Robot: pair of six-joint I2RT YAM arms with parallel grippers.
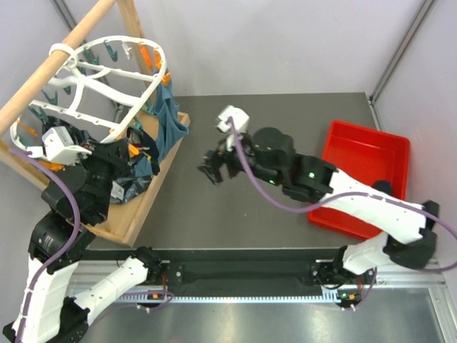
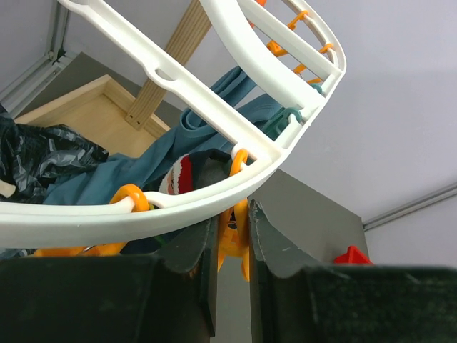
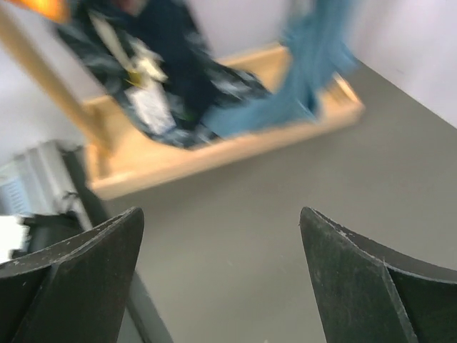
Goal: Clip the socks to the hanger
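Note:
The white round hanger (image 1: 107,91) hangs from the wooden rod, with orange and green clips around its rim. In the left wrist view, a dark sock with a red and white stripe (image 2: 184,173) is at the rim, beside an orange clip (image 2: 230,239). My left gripper has its fingers on both sides of that clip; whether they still squeeze it cannot be made out. My right gripper (image 1: 211,166) is open and empty, off to the right of the hanger. A dark sock (image 1: 383,187) lies in the red bin (image 1: 341,136), partly covered by the right arm.
Below the hanger is the wooden stand's base (image 1: 136,221), with dark and teal cloth (image 1: 168,121) hanging over it. The wooden rod (image 1: 43,78) crosses above. Between stand and bin, the grey table (image 1: 264,221) is clear apart from the right arm over it.

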